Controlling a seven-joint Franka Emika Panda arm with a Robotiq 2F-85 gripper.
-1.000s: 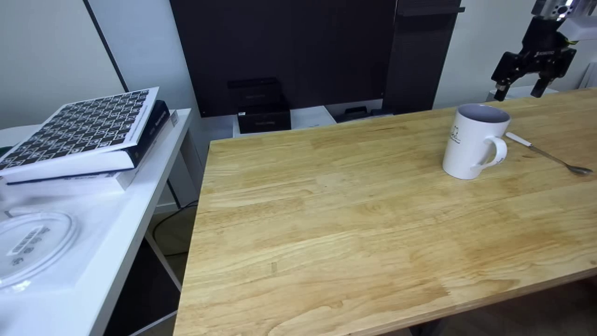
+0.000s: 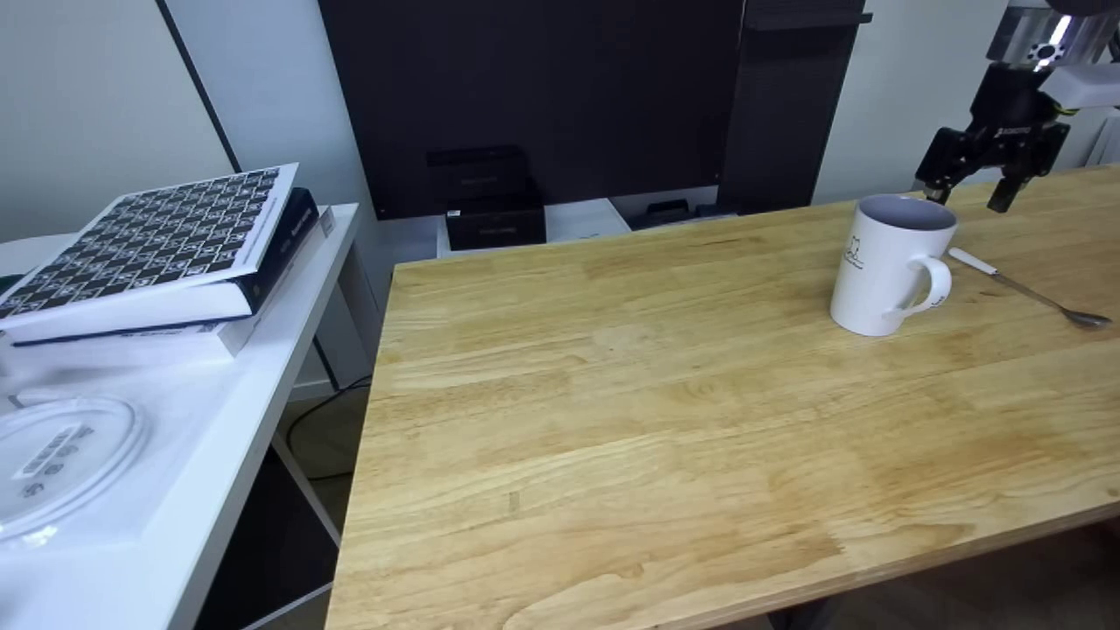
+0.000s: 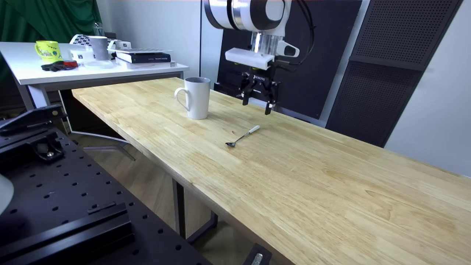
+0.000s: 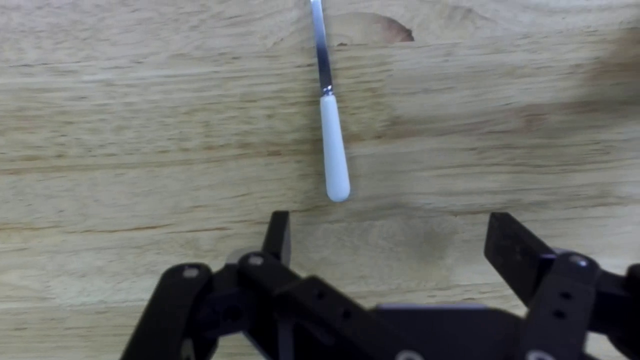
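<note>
A spoon with a white handle and a metal bowl lies flat on the wooden table; exterior view 2 shows the whole spoon. My gripper is open above the table, just past the handle's end, with only bare wood visible between its fingers. The handle tip falls in line with the gap, nearer the left finger in the wrist view. Close to the spoon stands an upright white mug with a grey inside. The spoon's bowl is outside the wrist view.
Most of the wooden table is bare. A white side table carries stacked books. Behind the wooden table rises a dark panel. A black perforated bench stands in front.
Over the last second my gripper has come down toward the table and slightly nearer in exterior view 1, staying open. The mug and spoon have not moved.
</note>
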